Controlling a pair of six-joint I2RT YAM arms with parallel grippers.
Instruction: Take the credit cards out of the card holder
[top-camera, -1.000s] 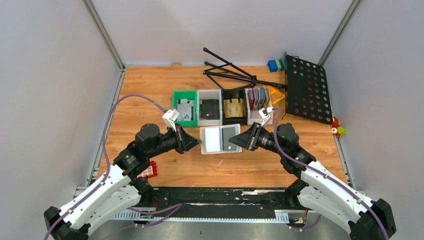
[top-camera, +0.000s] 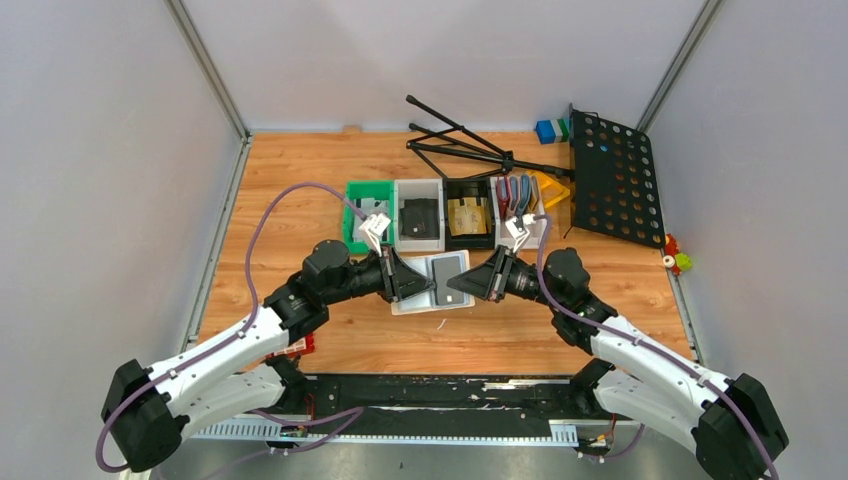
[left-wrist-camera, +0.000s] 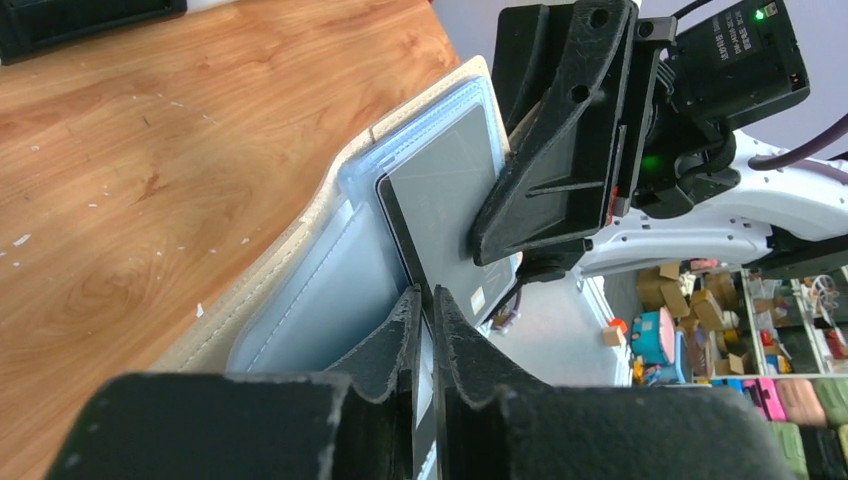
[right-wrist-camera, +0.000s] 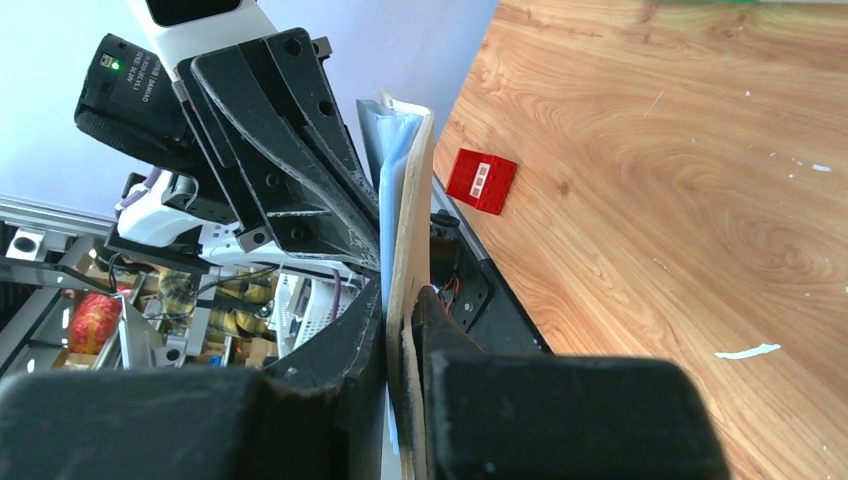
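An open card holder (top-camera: 459, 258) with a pale border and light-blue sleeves is held between my two arms. On its right side lies a grey card (left-wrist-camera: 445, 165) with a dark edge. My right gripper is shut on the card holder's edge, its layers pinched between the fingers. In the left wrist view, the right gripper's finger (left-wrist-camera: 545, 190) covers part of the card. My left gripper has its narrow fingertips close together at the card's inner dark edge. Whether they grip that edge cannot be made out.
Behind the holder stand a green bin (top-camera: 355, 190), a white bin (top-camera: 434, 245), a black bin (top-camera: 468, 242) and another white bin with scissors (top-camera: 521, 195). A red block (right-wrist-camera: 482, 181) lies near the front left. The front table (top-camera: 480, 340) is mostly clear.
My left gripper has moved right, from the holder's left edge across to the grey card. The holder has shifted slightly left and tilted, with the right gripper moving a little left too.
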